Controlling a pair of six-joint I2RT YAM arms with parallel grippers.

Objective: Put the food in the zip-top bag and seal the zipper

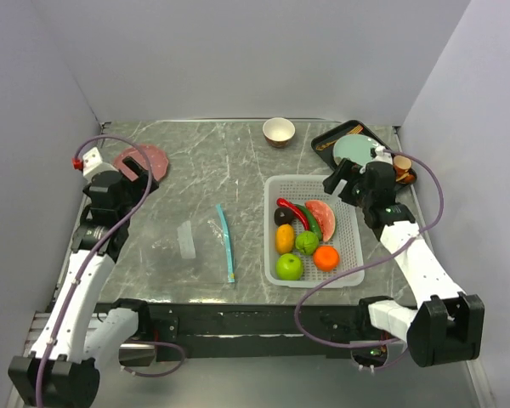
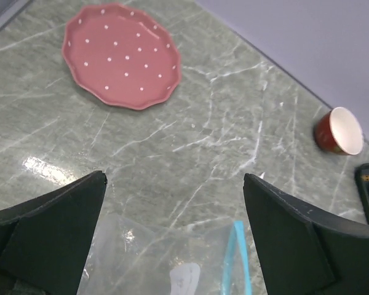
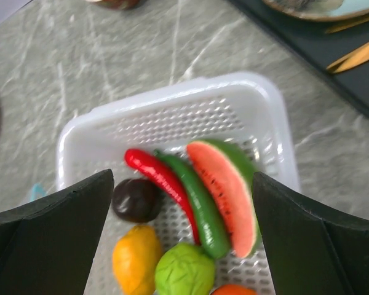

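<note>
A clear zip top bag point(image 1: 166, 255) lies flat on the left of the table, its blue zipper strip point(image 1: 226, 242) facing right. To its right, a white basket point(image 1: 350, 236) holds the food: a red chili point(image 3: 163, 178), a green cucumber-like piece point(image 3: 200, 206), a watermelon slice point(image 3: 224, 187), a dark round fruit point(image 3: 135, 200), a yellow fruit point(image 1: 285, 239), a green vegetable point(image 1: 307, 243), an orange point(image 1: 326, 257) and a green apple point(image 1: 289, 267). My left gripper is open and empty, above the table behind the bag. Open and empty too, my right gripper hangs over the basket's back right part.
A pink plate point(image 2: 122, 55) lies at the back left, partly under the left arm in the top view. At the back stands a bowl point(image 1: 279, 131). A black tray point(image 1: 330, 136) with a pale green plate point(image 1: 354, 149) and gold-coloured utensils occupies the back right.
</note>
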